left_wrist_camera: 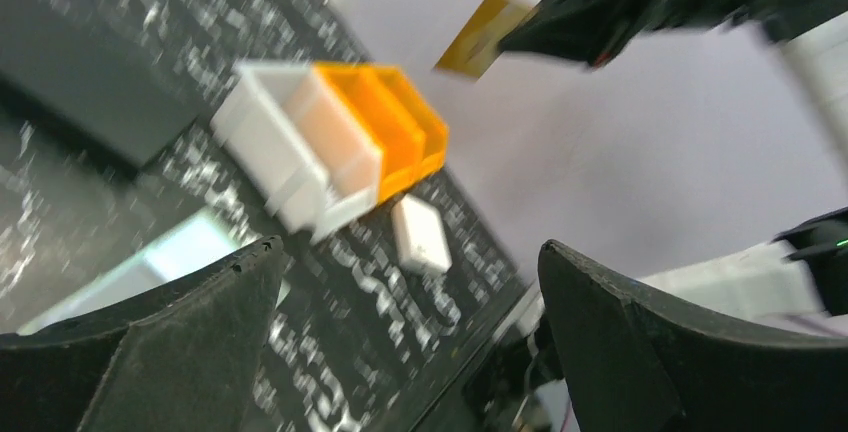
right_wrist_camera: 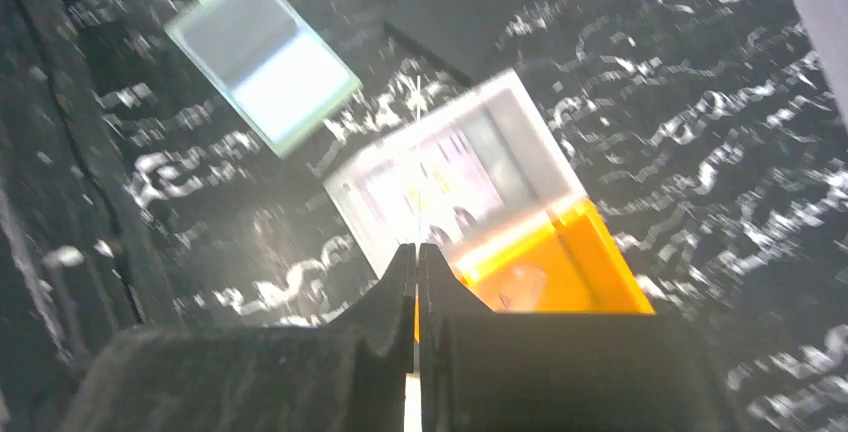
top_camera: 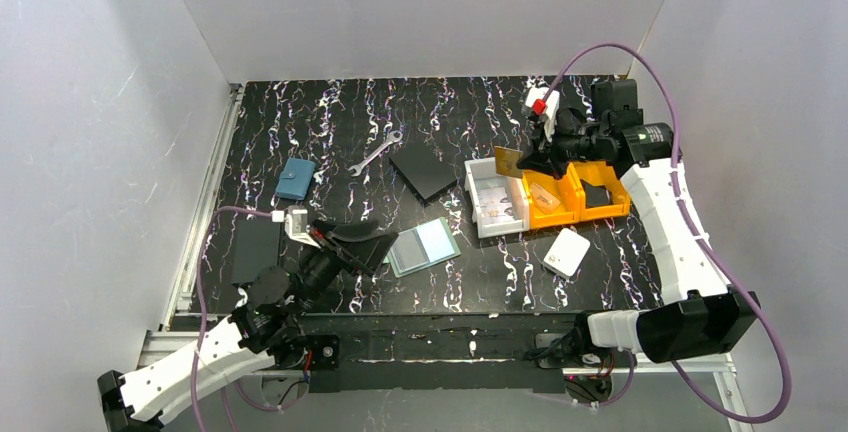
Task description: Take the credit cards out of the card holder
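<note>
An orange card [top_camera: 507,162] is held by my right gripper [top_camera: 524,164] over the row of bins, blurred in the left wrist view. In the right wrist view my right gripper is shut; the card between its fingers shows only as a thin pale line. My left gripper [top_camera: 374,252] stands open above the front middle, by a light green card holder [top_camera: 443,257] with grey and pale panels. Its fingers frame empty space in the left wrist view.
A white bin [top_camera: 488,220] and orange bins [top_camera: 560,212] stand at right, a white box [top_camera: 566,250] before them. A black slab [top_camera: 422,170], a wrench [top_camera: 375,152] and a blue wallet [top_camera: 295,180] lie behind; a dark pad [top_camera: 255,247] lies at left.
</note>
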